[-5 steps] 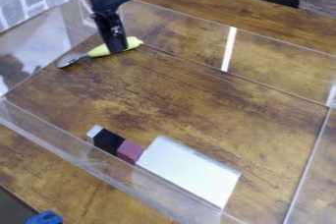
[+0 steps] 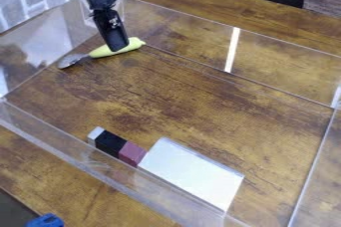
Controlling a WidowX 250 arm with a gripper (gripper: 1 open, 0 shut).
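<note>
The dark gripper (image 2: 116,44) hangs at the upper left of the camera view, just above a yellow-green object (image 2: 128,46) lying on the wooden table. Its fingers look shut, with nothing visible between them. A small silver utensil-like piece (image 2: 72,60) lies left of the yellow object, touching or close to it; the gripper partly hides the area between.
Clear plastic walls surround the wooden surface (image 2: 200,102). At the front lie a white slab (image 2: 190,176) and a black-and-maroon block (image 2: 116,146). A blue object (image 2: 44,219) sits outside at lower left. The middle is clear.
The gripper has shifted very slightly to the left over the past second. The objects on the table look unmoved.
</note>
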